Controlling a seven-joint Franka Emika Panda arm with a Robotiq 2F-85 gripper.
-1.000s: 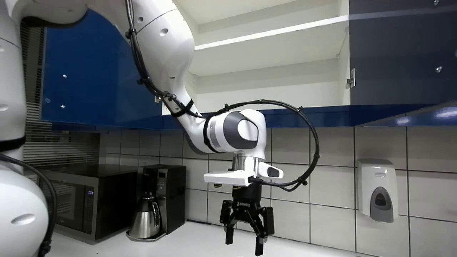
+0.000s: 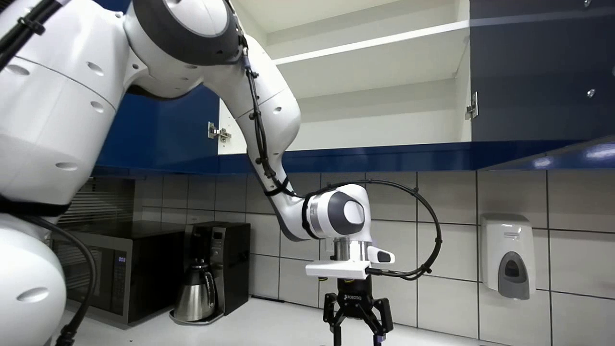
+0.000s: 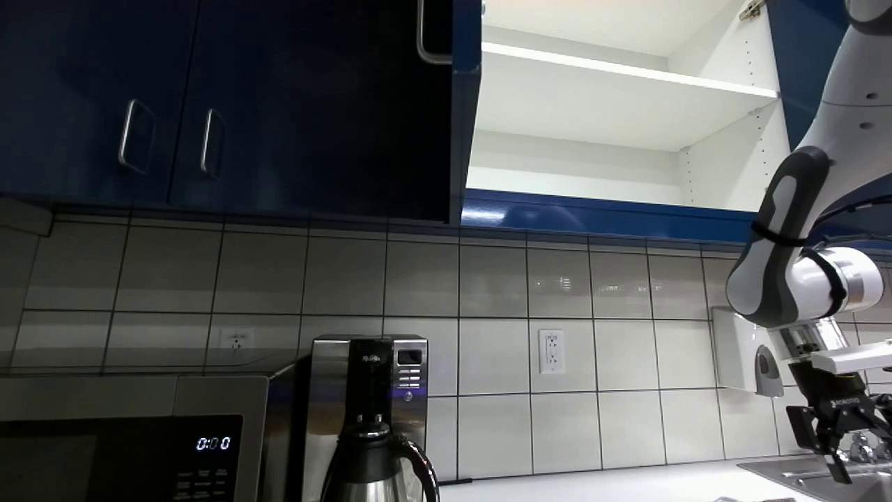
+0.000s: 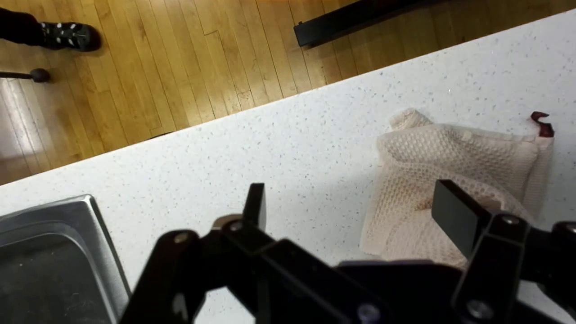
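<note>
My gripper hangs pointing down over the counter in exterior view 1. Its two fingers stand well apart, with nothing held between them. Seen from the wrist, a crumpled beige towel with a dark red loop lies on the white counter. One finger appears over the towel, while the other finger appears over bare counter to its left. How far the fingertips are above the surface is hard to tell. The gripper is partly cut off at the right edge of exterior view 2.
A metal sink lies left of the towel, and the counter's edge drops to a wooden floor. A coffee maker and microwave stand at the back left. Above is an open, empty cupboard; a soap dispenser hangs on the wall.
The gripper has come down and shifted to the right in exterior view 1, its fingertips now near the bottom edge. It was open before as well.
</note>
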